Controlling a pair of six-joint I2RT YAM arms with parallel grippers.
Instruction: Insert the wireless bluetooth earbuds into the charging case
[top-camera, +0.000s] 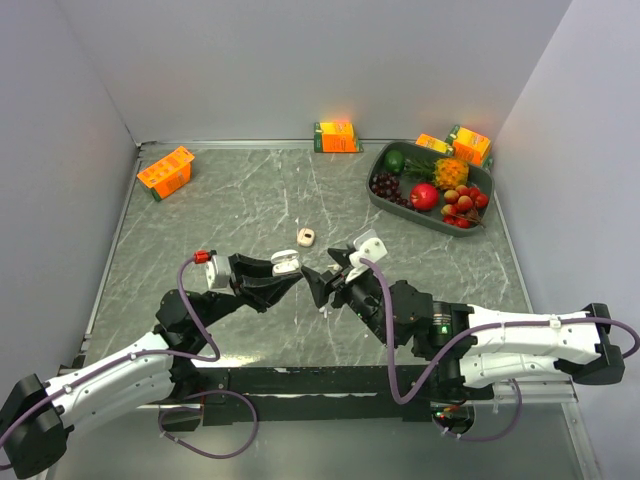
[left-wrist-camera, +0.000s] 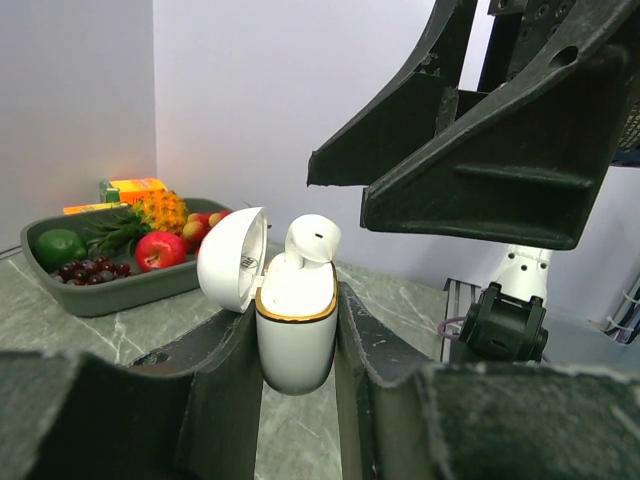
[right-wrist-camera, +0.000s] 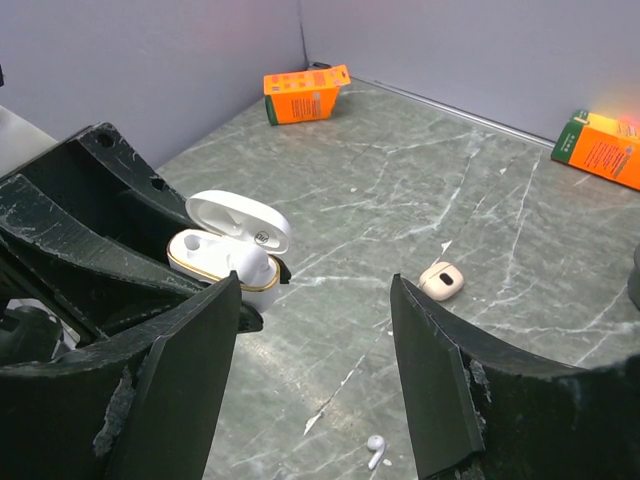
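Note:
My left gripper (top-camera: 283, 282) is shut on the white charging case (left-wrist-camera: 295, 346), whose lid (left-wrist-camera: 228, 258) is flipped open; one white earbud (left-wrist-camera: 310, 238) sticks up from it. My right gripper (top-camera: 325, 268) hovers just right of the case, open, nothing visible between its fingertips; in the left wrist view it looms above and right of the case. A loose white earbud (right-wrist-camera: 376, 446) lies on the marble table below, and a pale beige case-like item (top-camera: 306, 237) lies farther back.
A grey tray (top-camera: 420, 220) of fruit stands at the back right, orange boxes (top-camera: 336, 137) along the back and at the left (top-camera: 167, 174). The middle-left of the table (top-camera: 230, 200) is clear.

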